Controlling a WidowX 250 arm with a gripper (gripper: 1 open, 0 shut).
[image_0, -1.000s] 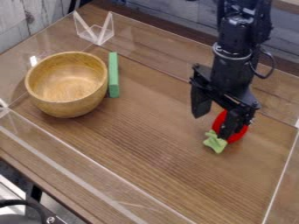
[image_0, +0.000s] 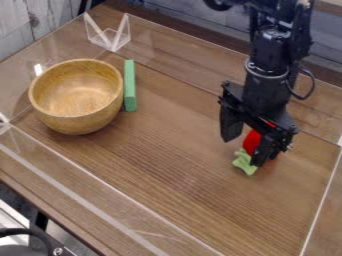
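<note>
My black gripper (image_0: 251, 138) hangs low over the right of the table, around a red object (image_0: 259, 144) with a green piece (image_0: 245, 161) at its lower left. The gripper partly hides the red object. I cannot tell whether the fingers grip it.
A wooden bowl (image_0: 80, 70) stands at the left, with a green stick (image_0: 131, 85) beside it and a clear wire-like item (image_0: 110, 35) behind. The middle and front of the table are clear.
The gripper has shifted slightly, and its fingers now sit a little differently over the red object. The bowl and stick are unmoved.
</note>
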